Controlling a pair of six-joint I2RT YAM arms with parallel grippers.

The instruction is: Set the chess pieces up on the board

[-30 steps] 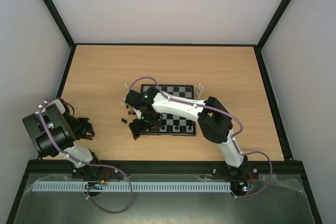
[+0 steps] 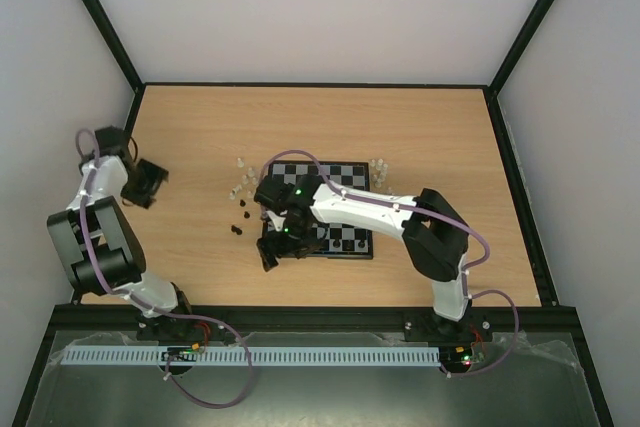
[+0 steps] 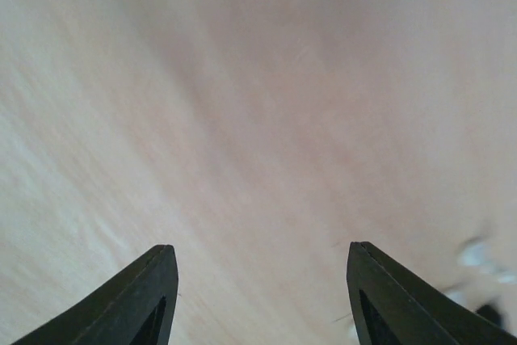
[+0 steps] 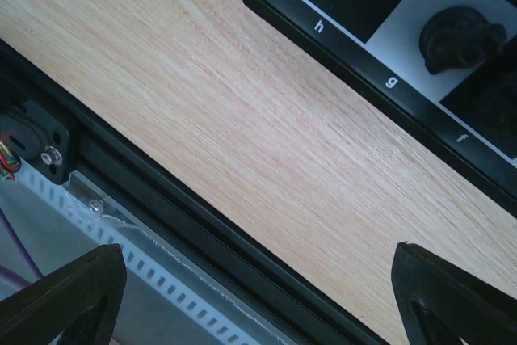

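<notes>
The chessboard [image 2: 340, 174] lies mid-table, partly covered by my right arm. Dark pieces [image 2: 348, 244] stand along its near side, and one dark piece [image 4: 459, 39] is on a pale square by the letter g in the right wrist view. Loose white pieces [image 2: 240, 162] and dark pieces [image 2: 237, 230] lie left of the board; more white pieces [image 2: 379, 169] stand right of it. My left gripper is apart over bare wood at the table's left, empty, with blurred pieces at lower right. My right gripper is open and empty, near the board's front-left corner.
A black frame rail [image 2: 330, 313] runs along the table's front edge. The wood table [image 2: 300, 117] is clear behind the board and to its far right. Purple cables follow both arms.
My left arm has extended away from the front edge, carrying its gripper farther back along the left side. The right arm has shifted slightly right. The pieces look unmoved.
</notes>
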